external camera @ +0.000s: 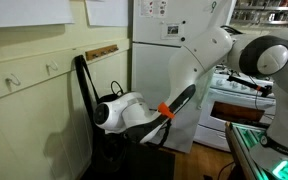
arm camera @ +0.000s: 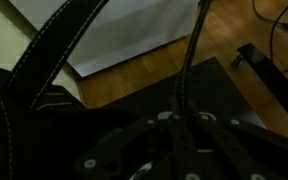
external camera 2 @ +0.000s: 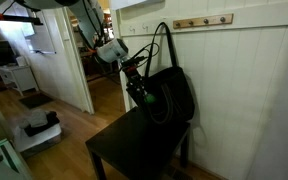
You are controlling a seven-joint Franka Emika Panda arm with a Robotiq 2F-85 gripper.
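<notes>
A black bag (external camera 2: 171, 100) sits on a low black bench (external camera 2: 122, 132) against the white wall. One of its straps (external camera 2: 174, 48) stands up tall beside the wall rail, and I cannot tell whether it is on a hook. Close by the bag's open side is my gripper (external camera 2: 136, 84). From the gripper, a thin dark strap (arm camera: 191, 60) runs up through the wrist view; the fingers are shut on it. The bag's body (arm camera: 34, 135) fills the left of that view. In exterior view 1 the arm hides much of the bag (external camera: 112, 101).
On the wall, a wooden rail with hooks (external camera: 101, 52) and separate hooks (external camera: 13, 79) sit above the bench. A white refrigerator (external camera: 156, 70) stands behind the arm. Bare wooden floor (external camera 2: 74, 125) lies in front of the bench.
</notes>
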